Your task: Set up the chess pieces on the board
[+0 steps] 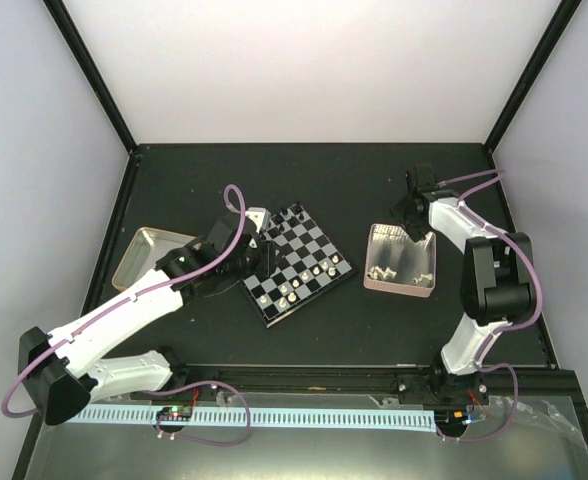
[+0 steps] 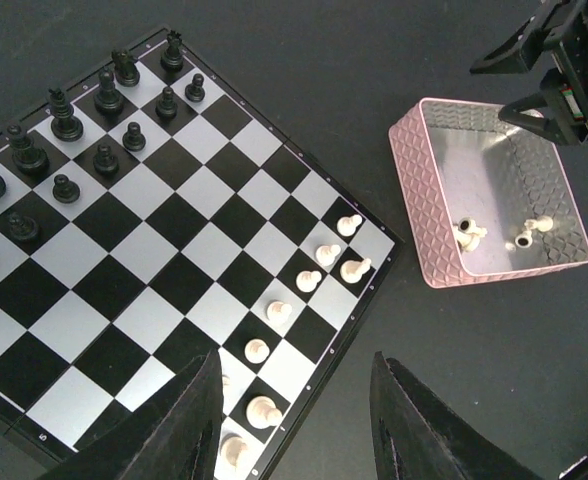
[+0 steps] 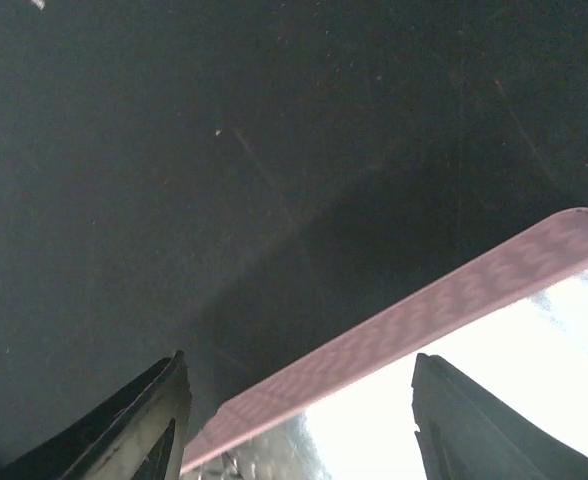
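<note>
The chessboard (image 1: 299, 262) lies mid-table. Black pieces (image 2: 65, 122) stand along its far side, white pieces (image 2: 278, 311) along the near side. The pink box (image 1: 399, 286) holds several white pieces (image 2: 470, 235) lying loose. My left gripper hangs over the board, its fingers apart, with nothing held. My right gripper is above the box's far rim, fingers apart, nothing between them; it also shows at the top right of the left wrist view.
A tray (image 1: 136, 258) sits at the left, partly behind the left arm. Dark table surface (image 1: 344, 180) is clear behind the board and box.
</note>
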